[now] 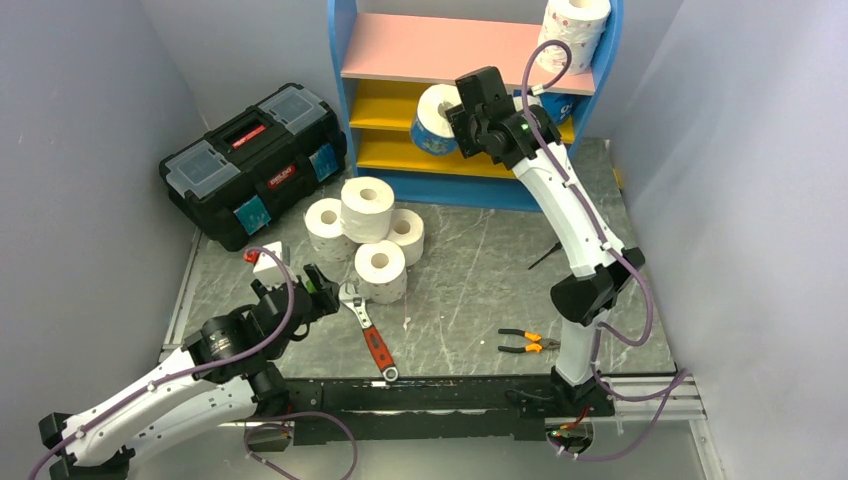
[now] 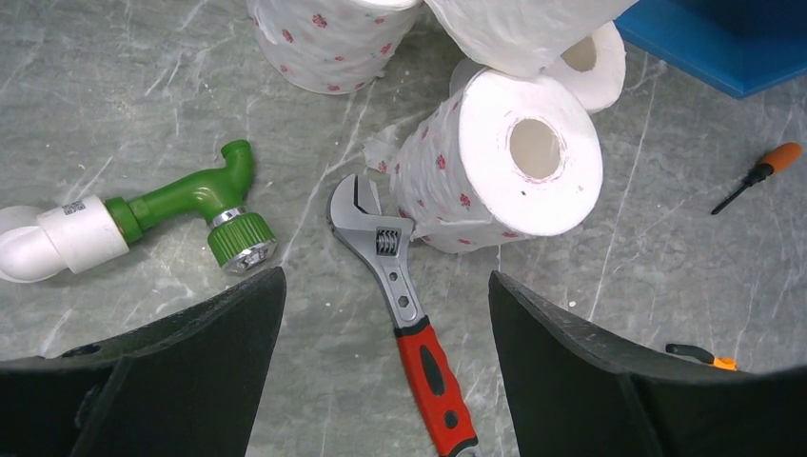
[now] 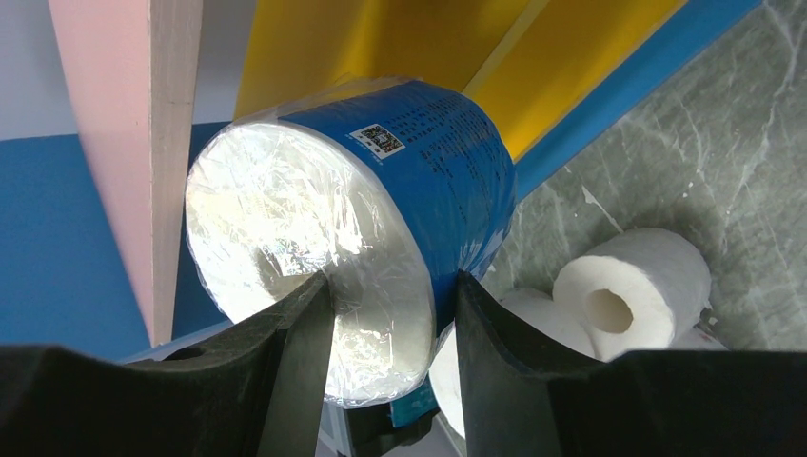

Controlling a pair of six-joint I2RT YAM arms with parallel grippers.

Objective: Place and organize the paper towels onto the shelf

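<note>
A blue-wrapped paper roll (image 3: 419, 162) is pinched by its wall in my right gripper, one finger inside its end. In the top view that roll (image 1: 433, 135) is held in front of the yellow shelves (image 1: 385, 150), under the pink top shelf (image 1: 440, 45). One white roll (image 1: 578, 30) stands on the pink shelf at the right; a blue package (image 1: 560, 106) sits below it. Several white rolls (image 1: 381, 265) are grouped on the table, one resting on others. My left gripper is open above the table, empty.
A wrench (image 2: 388, 257) lies beside the nearest roll, and a green tap (image 2: 205, 195) is left of it. The black toolbox (image 1: 260, 160) stands at the back left. Pliers (image 1: 530, 341) and a screwdriver (image 2: 757, 177) lie on the right.
</note>
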